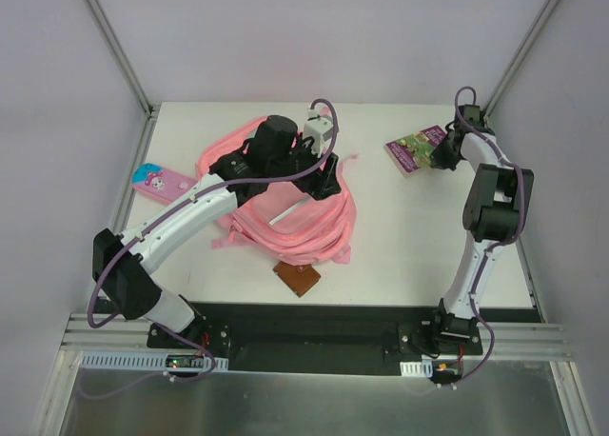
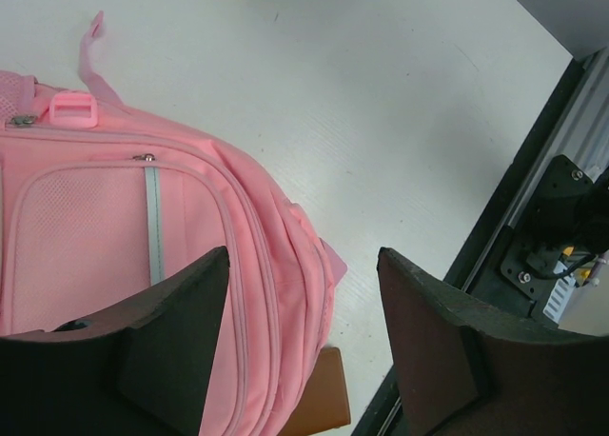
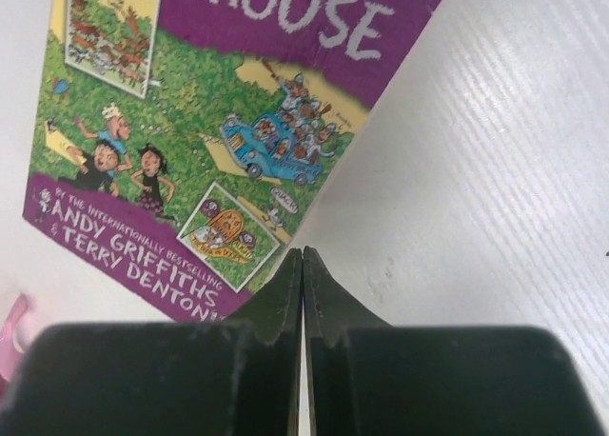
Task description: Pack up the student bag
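Observation:
The pink bag (image 1: 295, 227) lies flat on the left half of the white table, its zipped front visible in the left wrist view (image 2: 95, 227). My left gripper hangs open over the bag's right part. A purple and green book (image 1: 411, 152) lies at the back right, its cover filling much of the right wrist view (image 3: 181, 122). My right gripper is shut with nothing seen between its fingers, at the book's edge. A pink pencil case (image 1: 162, 181) lies left of the bag.
A brown item (image 1: 296, 278) lies in front of the bag. The table (image 1: 428, 255) is clear in the middle right, between bag and right arm. Its front edge is bordered by a dark rail.

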